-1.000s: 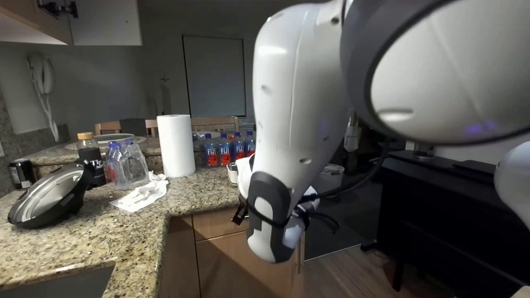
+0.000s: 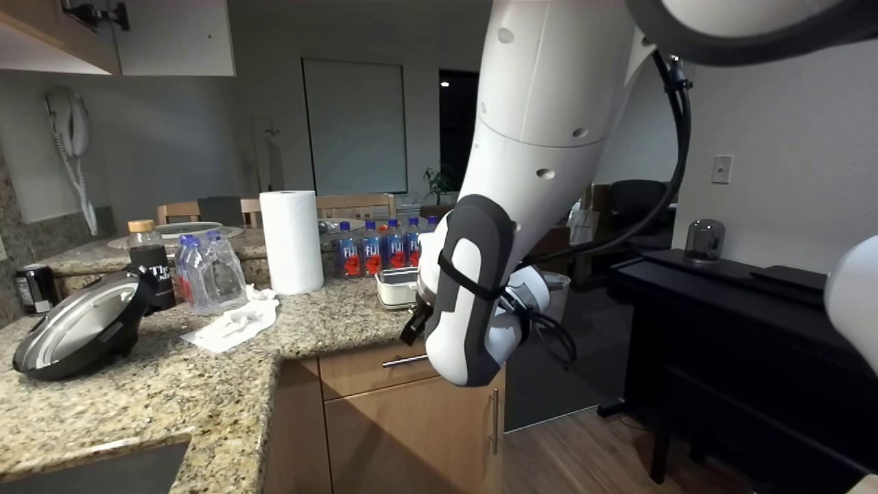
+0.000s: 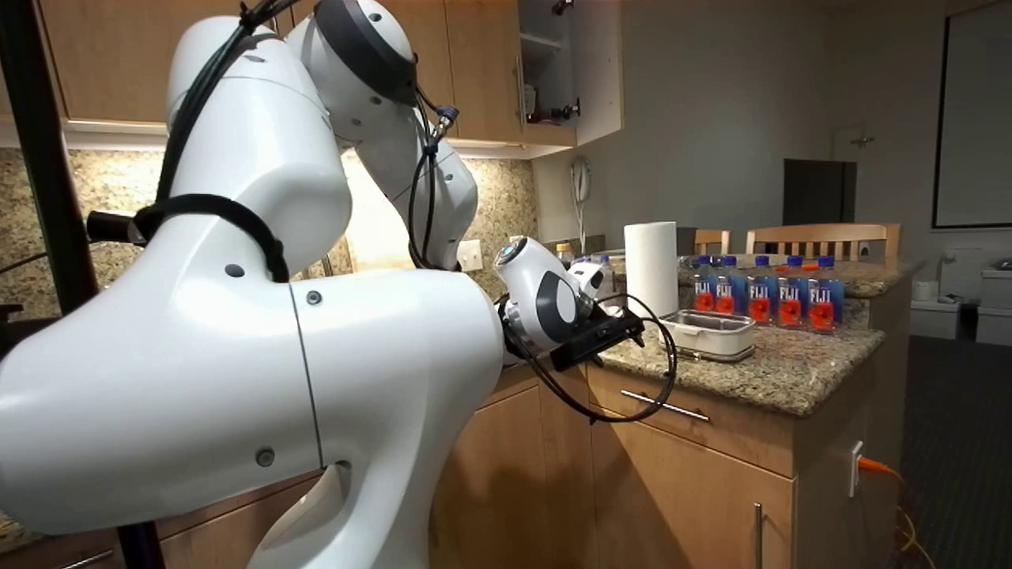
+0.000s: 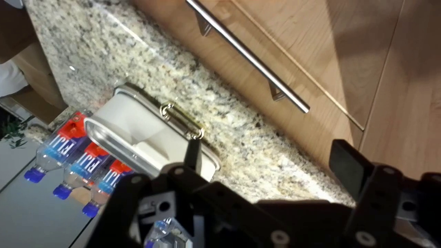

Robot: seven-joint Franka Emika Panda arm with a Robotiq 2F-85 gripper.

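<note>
In the wrist view my gripper stands open, with countertop, cabinet front and the near end of a white container visible beyond the gap. Its left finger overlaps the near end of a white metal-rimmed container (image 4: 144, 134) with a wire latch, which lies on the granite counter; whether they touch I cannot tell. A steel drawer handle (image 4: 248, 55) runs along the wooden drawer front below the counter edge, apart from the fingers. In the second exterior view, the gripper (image 3: 621, 341) hangs left of the container (image 3: 711, 332), in front of the counter. The arm hides most of the gripper in the first exterior view.
Fiji water bottles (image 3: 759, 294) line up behind the container. A paper towel roll (image 2: 290, 243) stands to their left. Farther left are clear bottles (image 2: 210, 272), a crumpled paper towel (image 2: 234, 321) and a black-rimmed lid (image 2: 82, 325). The counter's front stretch (image 2: 321, 333) is mostly bare.
The arm's lower section has moved up and to the right in the first exterior view. More of the container and bottles shows there. Objects on the counter have stayed put.
</note>
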